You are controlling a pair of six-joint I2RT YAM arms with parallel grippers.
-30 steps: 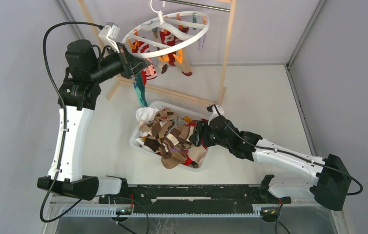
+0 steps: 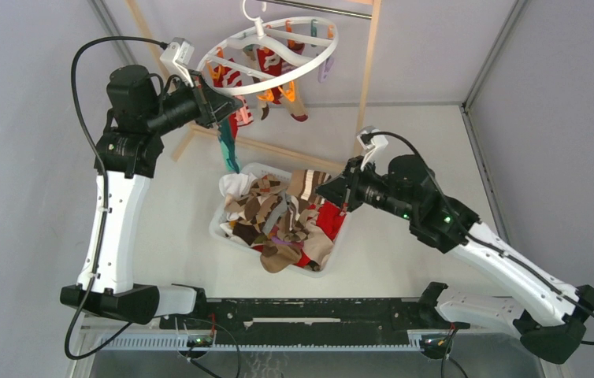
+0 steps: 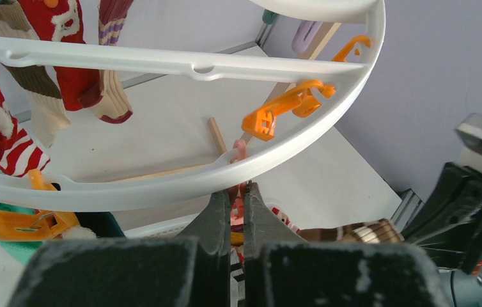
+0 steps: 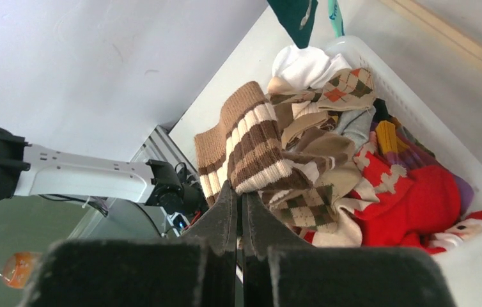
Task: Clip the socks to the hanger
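The white round hanger [image 2: 290,75] holds hung socks and several clips, an orange clip [image 3: 289,105] among them. My left gripper is at the hanger's near rim, its fingers closed around a pink clip [image 3: 238,208]. A teal sock [image 2: 228,146] hangs just beside it. My right gripper is shut on the edge of a brown-and-cream striped sock [image 4: 251,137], which drapes over its tips above the basket. In the top view, this gripper covers part of the sock.
A white basket [image 4: 440,131] full of loose socks stands below the hanger, with a red sock [image 2: 330,219] by its right side. A wooden frame [image 2: 369,71] carries the hanger. The floor right of the basket is clear.
My right gripper has risen from the basket and shifted slightly right, bringing the striped sock up with it. The left arm has stayed still at the rim.
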